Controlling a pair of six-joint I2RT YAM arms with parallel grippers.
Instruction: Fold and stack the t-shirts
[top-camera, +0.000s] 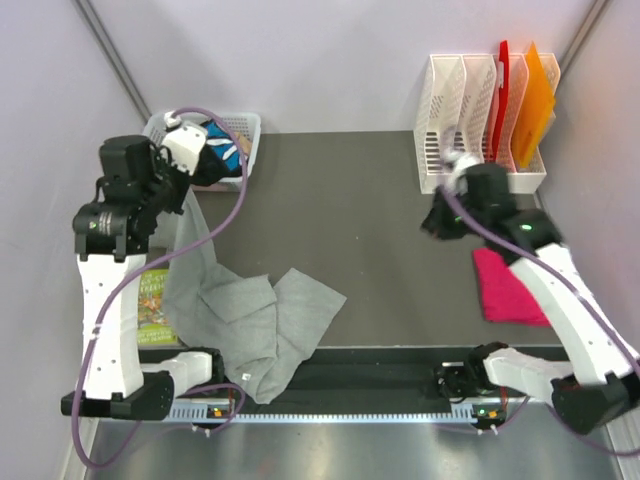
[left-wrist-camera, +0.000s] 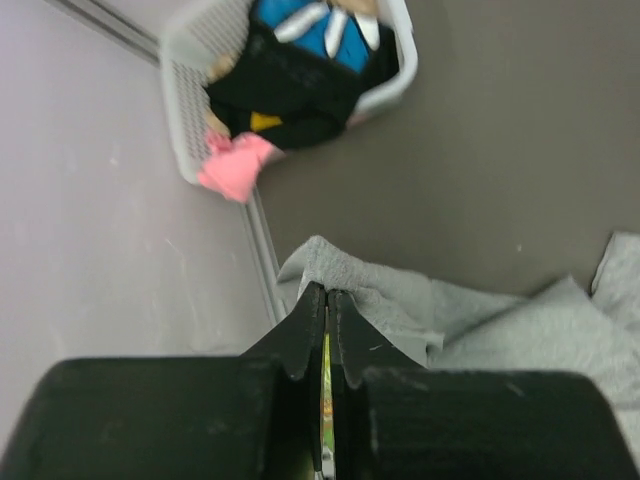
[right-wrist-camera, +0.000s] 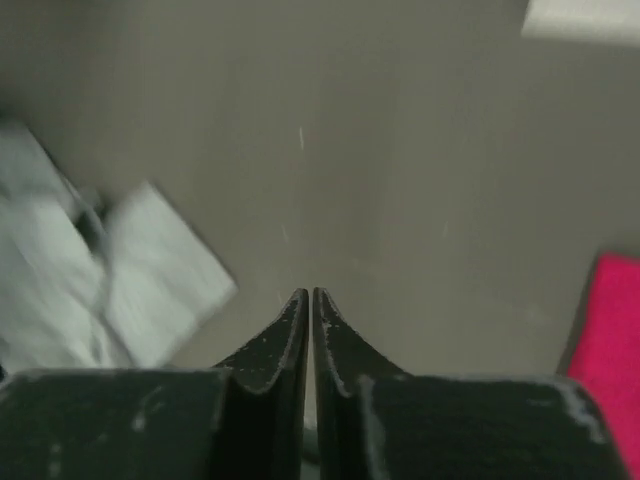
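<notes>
A grey T-shirt (top-camera: 240, 310) hangs from my left gripper (top-camera: 180, 180) down to the table's left front, crumpled and lapping over the front edge. The left gripper is shut on it. My right gripper (top-camera: 432, 225) is over the right middle of the table, blurred, with no cloth at it; in the right wrist view its fingertips (right-wrist-camera: 297, 305) look close together. A folded red shirt (top-camera: 510, 290) lies at the right.
A white basket (top-camera: 250, 135) with clothes is at the back left, a slotted white rack (top-camera: 440, 110) with folders at the back right. A book (top-camera: 152, 310) lies partly hidden at the left. The table's middle (top-camera: 330, 210) is bare.
</notes>
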